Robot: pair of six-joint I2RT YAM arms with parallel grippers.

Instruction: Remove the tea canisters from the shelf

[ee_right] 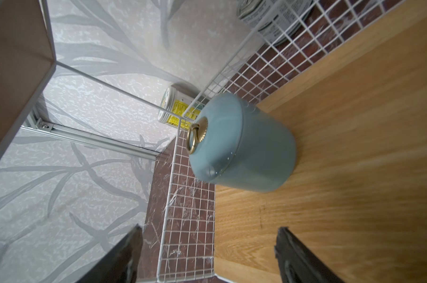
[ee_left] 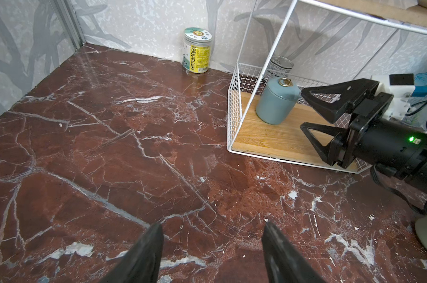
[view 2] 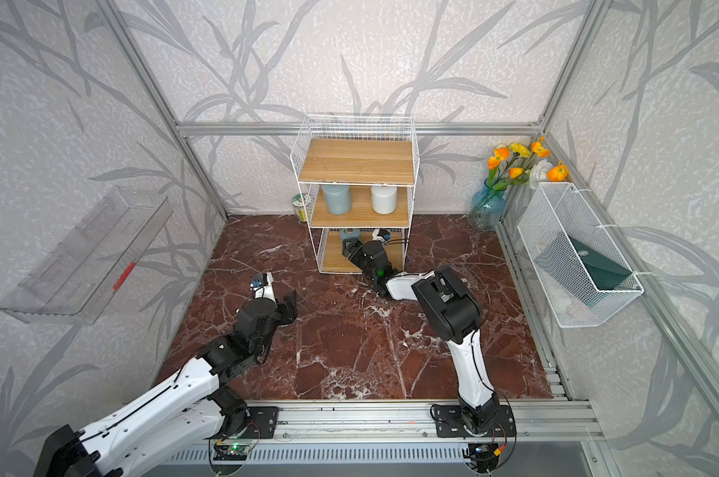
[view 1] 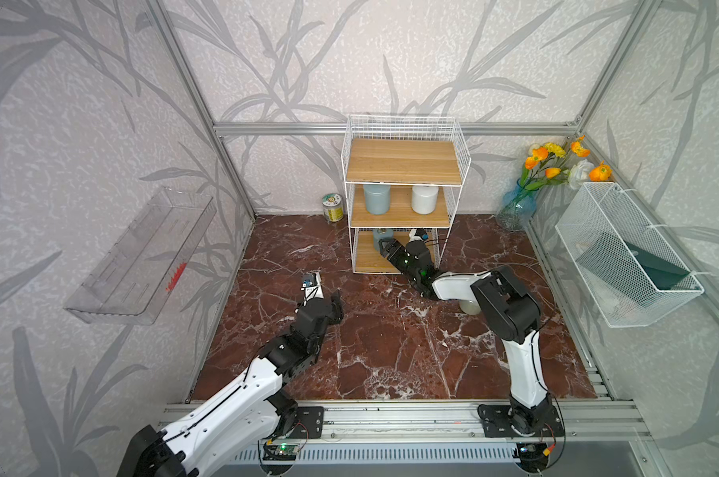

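Note:
On the bottom board of the white wire shelf [view 1: 405, 165] stands a blue-grey canister [ee_right: 251, 141] with a brass ring on its lid. My right gripper reaches into that level from the front right; its fingers are spread and the canister is ahead of them, not between them. One level up, another blue-grey canister [view 1: 376, 198] is at the left and a white canister [view 1: 424, 199] at the right. My left gripper is open over bare tabletop at the front left, holding nothing.
A yellow-labelled tin [ee_left: 197, 50] stands left of the shelf by the back wall. A glass vase [view 1: 517, 208] with flowers occupies the back right. Beneath the right forearm, a pale round object [view 1: 470, 307] is partly hidden. The tabletop's left and middle are clear.

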